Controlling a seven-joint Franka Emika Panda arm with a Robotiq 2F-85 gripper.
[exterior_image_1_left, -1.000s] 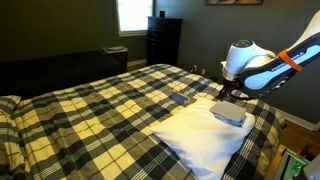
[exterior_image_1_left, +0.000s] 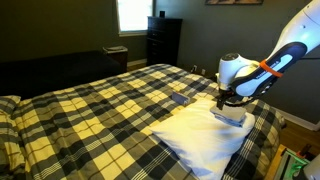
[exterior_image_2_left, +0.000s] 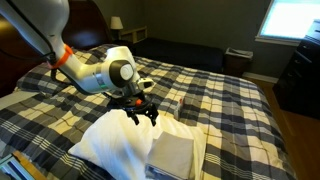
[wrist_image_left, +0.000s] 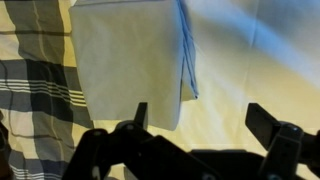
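A folded light grey cloth (wrist_image_left: 128, 62) with a blue edge lies on a white sheet (wrist_image_left: 228, 60), filling the upper left of the wrist view. In the second exterior view the same folded cloth (exterior_image_2_left: 171, 154) sits toward the near side of the white sheet (exterior_image_2_left: 118, 136). My gripper is open, its fingers wide apart with the cloth's lower right corner and sheet showing between them. The left fingertip overlaps the cloth's lower right corner in the wrist view; whether they touch cannot be told. From the first exterior side, my gripper (exterior_image_1_left: 228, 101) points down by the cloth (exterior_image_1_left: 231, 113).
A black and white plaid blanket (exterior_image_1_left: 95, 110) covers the bed around the sheet. A small grey-blue object (exterior_image_1_left: 180, 98) rests on the plaid beyond the sheet. Broad blanket space lies clear. A dark dresser (exterior_image_1_left: 164, 40) stands at the far wall.
In the first exterior view my arm has shifted slightly left and its wrist sits a little lower than before. The cloth and sheet look unmoved.
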